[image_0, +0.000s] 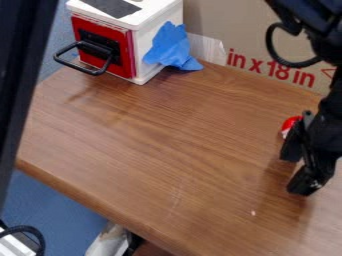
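Note:
The black gripper (305, 155) hangs low over the right side of the wooden table. A red and white object (289, 124) sits just behind it, partly hidden by the gripper's body. Whether the fingers are open or shut, and whether anything is between them, I cannot tell.
A white toy oven with a red front (104, 48) and black handle stands at the back left, a blue cloth (170, 48) beside it. A cardboard box (247, 30) lines the back. The table's middle is clear; its edge runs along the lower left.

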